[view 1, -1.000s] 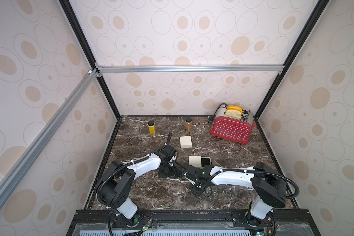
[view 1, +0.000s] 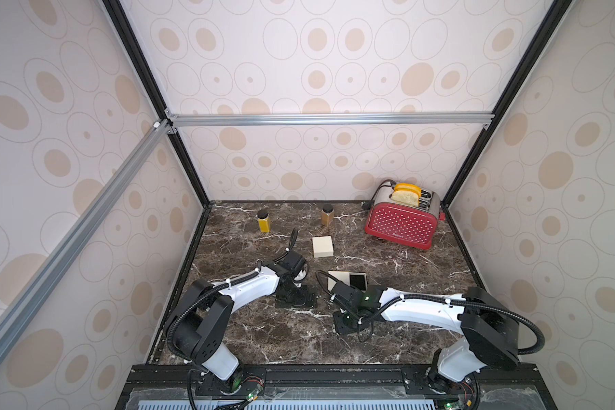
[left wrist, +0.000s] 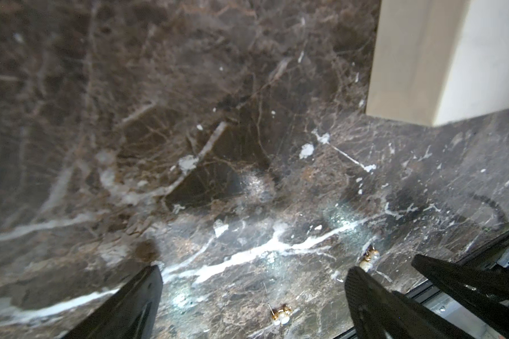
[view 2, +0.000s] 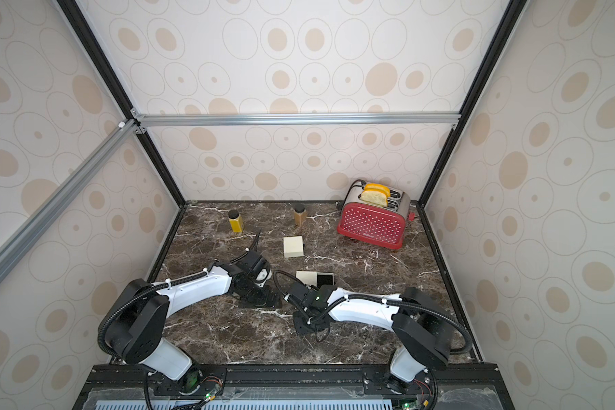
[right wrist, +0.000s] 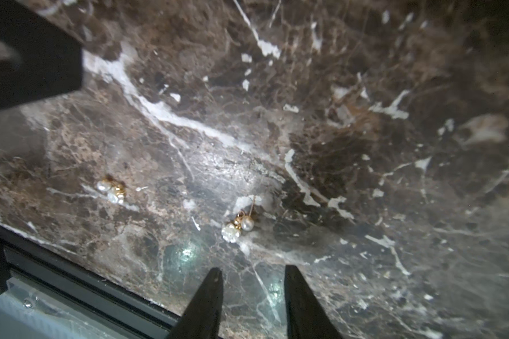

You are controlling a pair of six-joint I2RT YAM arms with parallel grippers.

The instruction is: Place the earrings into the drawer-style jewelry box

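Two small gold earrings with pearly, clear stones lie apart on the marble table: one earring [right wrist: 238, 225] in front of my right gripper's fingertips, another earring [right wrist: 111, 189] farther left in the right wrist view. My right gripper is open, its gap empty. My left gripper stands wide open; one earring [left wrist: 281, 314] shows between its fingers, on the table, and the other earring [left wrist: 369, 258] shows just beyond the right fingertip. The drawer-style jewelry box [view 1: 339, 278], cream with a dark open compartment [view 1: 358, 280], sits behind my right gripper, partly covered by its cable.
A second cream box [view 1: 323, 246] stands farther back. A yellow-filled jar [view 1: 263, 221], a brown jar [view 1: 327, 216] and a red toaster [view 1: 403, 222] stand along the back. Both grippers are close together over the front middle; the front table edge is near.
The right arm has shifted to the right and its wrist has turned, leaving more space from the left gripper. The left arm, the boxes and the other objects look unmoved.
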